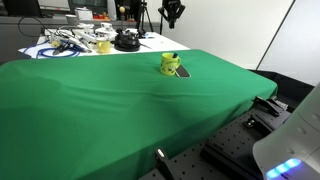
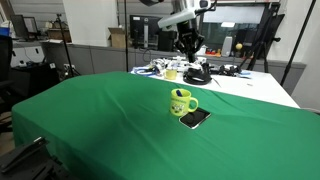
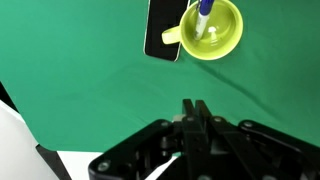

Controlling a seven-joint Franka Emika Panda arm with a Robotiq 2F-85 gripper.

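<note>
A yellow mug point(image 1: 168, 66) stands upright on the green table, its handle towards the black phone in the wrist view. Inside the mug point(image 3: 226, 42) leans a blue-and-white marker point(image 3: 204, 14), its upper end cut off by the frame edge. Flat beside the mug lies the black phone point(image 2: 196, 118). My gripper point(image 1: 172, 25) hangs well above and behind the mug, apart from it. The wrist view shows the fingers of the gripper close together, and nothing can be made out between them.
Cables and small gear point(image 1: 62, 42) lie on a white table at the back, with another yellow cup point(image 1: 104, 46) and a black device point(image 2: 198, 73). Most of the green cloth point(image 1: 90, 105) is clear.
</note>
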